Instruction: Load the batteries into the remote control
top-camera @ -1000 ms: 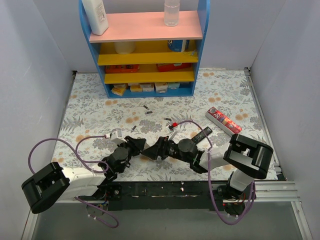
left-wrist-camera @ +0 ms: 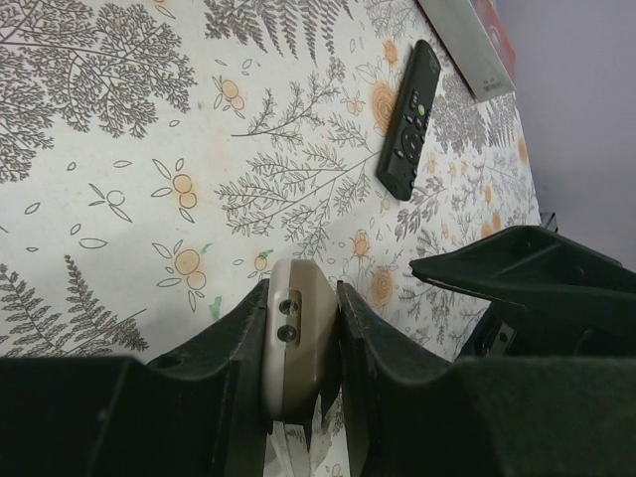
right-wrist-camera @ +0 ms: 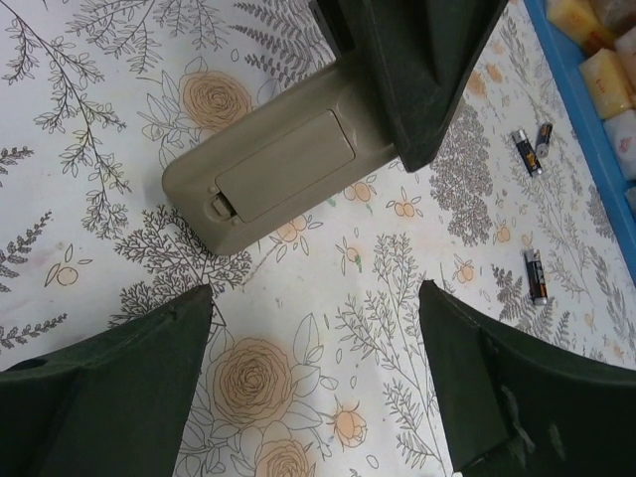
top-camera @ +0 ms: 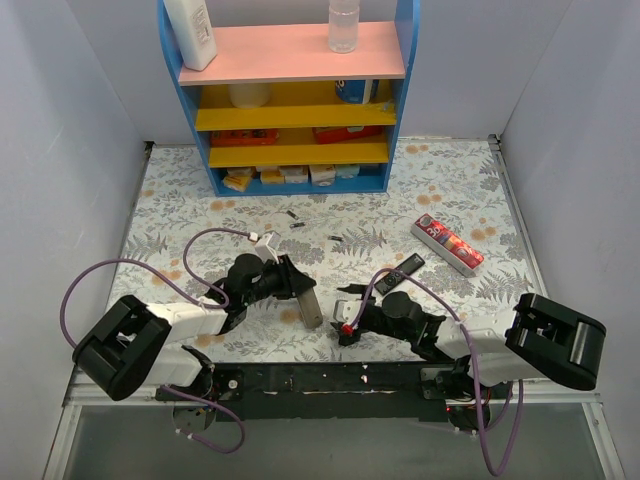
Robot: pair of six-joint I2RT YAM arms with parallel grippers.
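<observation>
My left gripper [top-camera: 297, 281] is shut on a grey-brown remote control [top-camera: 309, 308], which it holds above the cloth. The right wrist view shows the remote's back [right-wrist-camera: 283, 164], its battery cover in place, with a left finger [right-wrist-camera: 422, 89] across the far end. Beside it, my right gripper [top-camera: 345, 313] stands part open, apart from the remote and with nothing between its fingers. Loose batteries lie farther back: a pair side by side [right-wrist-camera: 527, 152] and a single battery [right-wrist-camera: 536, 276]. Any batteries inside the remote are hidden.
A black remote [top-camera: 400, 272] lies on the flowered cloth behind the right gripper, near a red-and-grey box [top-camera: 447, 244]. Along the back stands a blue shelf [top-camera: 300, 187] stocked with packets. The cloth between batteries and arms is largely bare.
The right gripper was at the held remote; it has drawn back and to the right, and its fingers are now apart. The left gripper has shifted slightly right with the remote, now more exposed.
</observation>
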